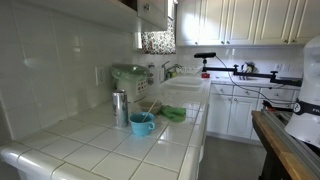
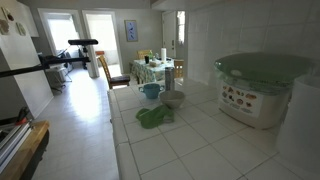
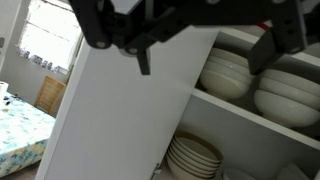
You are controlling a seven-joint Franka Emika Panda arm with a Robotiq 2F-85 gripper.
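In the wrist view my gripper stands open, its dark fingers (image 3: 144, 66) wide apart with nothing between them. Beyond it is an open cabinet with a white door (image 3: 125, 110). Stacked white bowls (image 3: 288, 97) sit on the upper shelf, with a stack of plates (image 3: 194, 156) below. On the tiled counter stand a blue cup (image 1: 142, 124), with something thin sticking out of it, and a metal cylinder (image 1: 121, 108). A green cloth (image 2: 154, 115) lies near a grey bowl (image 2: 172, 99). Neither exterior view shows the gripper.
A white container (image 2: 250, 98) with a green top stands against the wall. Upper cabinets (image 1: 155, 11) overhang the counter. A wooden edge (image 1: 285, 145) and a white part (image 1: 306, 118) are at the right. The counter's front corner is bare.
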